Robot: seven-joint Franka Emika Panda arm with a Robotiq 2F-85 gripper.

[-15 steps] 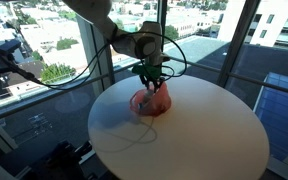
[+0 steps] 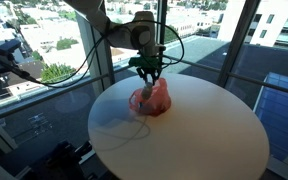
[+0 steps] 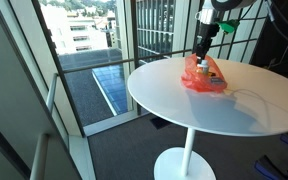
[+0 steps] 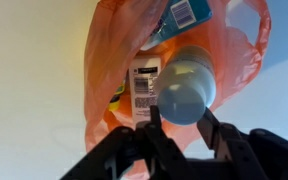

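Observation:
A translucent red plastic bag (image 2: 159,101) stands on the round white table (image 2: 204,130). My gripper is shut on a pale, round-topped bottle (image 4: 185,88), whose smooth end faces the wrist camera. In exterior view 1 the bottle (image 2: 147,90) hangs below my gripper (image 2: 149,79) at the bag's mouth, its lower part hard to make out against the bag. Inside the bag, the wrist view shows a white box with a barcode (image 4: 142,88), a teal package (image 4: 179,22) and a partly hidden yellow item.
Around the bag the tabletop (image 3: 194,110) is bare, with wide free room to the right in exterior view 1. Tall windows stand behind the table. A loose cable hangs by the arm.
Over the last second my gripper has risen and shifted slightly left in exterior view 1. The bag remains in about the same place.

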